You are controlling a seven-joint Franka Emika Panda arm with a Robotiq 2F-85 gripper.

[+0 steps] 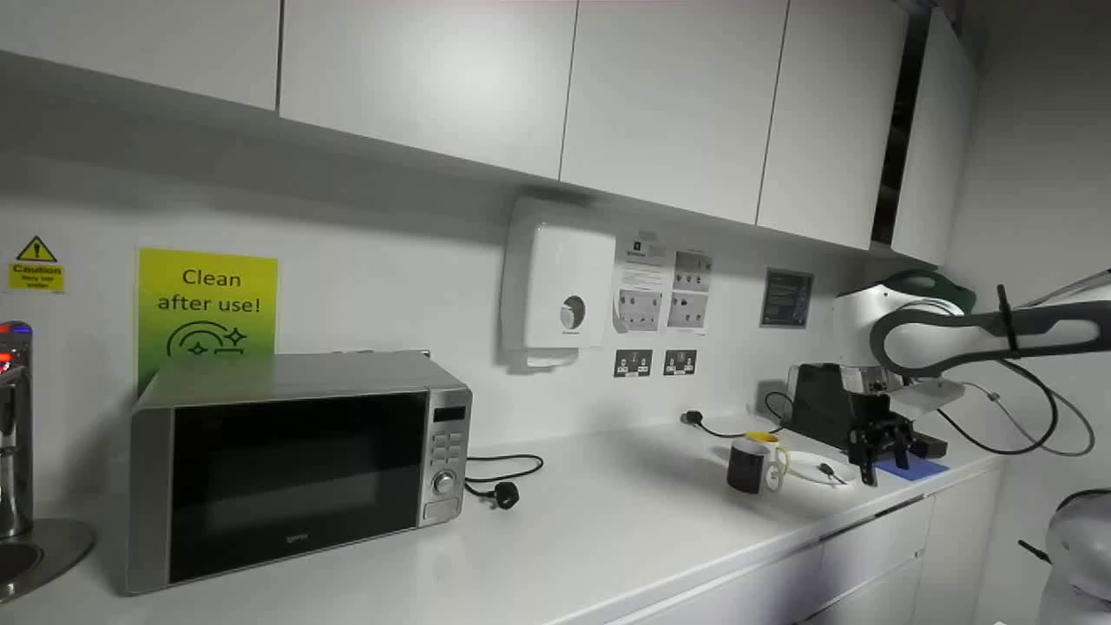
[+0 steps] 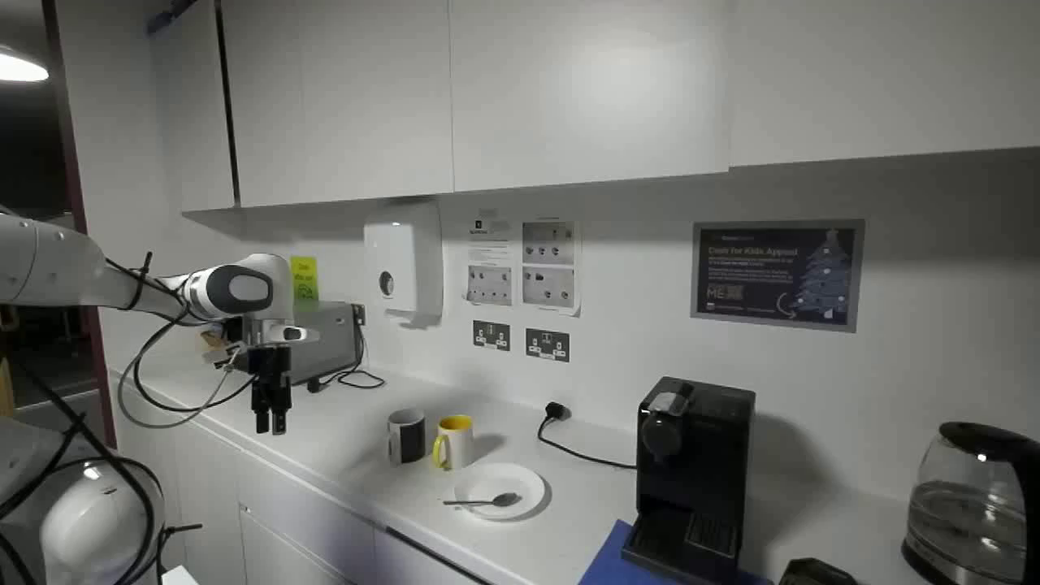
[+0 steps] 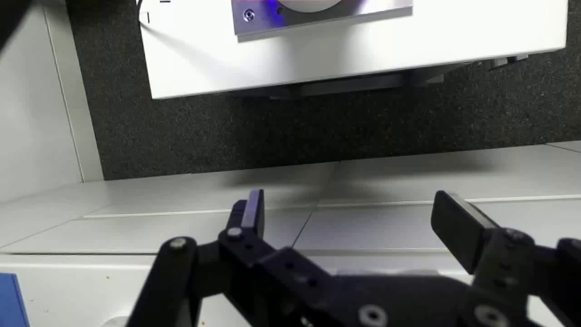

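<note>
Above the counter's front edge hangs my gripper, pointing down with its fingers wide apart and nothing between them. In exterior view 2 the gripper [image 2: 272, 421] is left of the mugs, clear of everything on the counter. A black-and-white mug [image 2: 406, 435] stands upright beside a white mug with a yellow inside and handle [image 2: 454, 442]. To their right lies a white plate [image 2: 526, 483], with a spoon [image 2: 504, 499] resting across it. None of these dishes can be made out in the wrist view.
A microwave [image 1: 302, 469] occupies the far counter end. At the other end, a black coffee machine [image 2: 694, 468] stands by a blue mat [image 2: 604, 561] and a glass kettle [image 2: 970, 507]. Wall cupboards [image 1: 667, 104] overhang the counter. Bare counter [image 1: 614, 510] lies between microwave and mugs.
</note>
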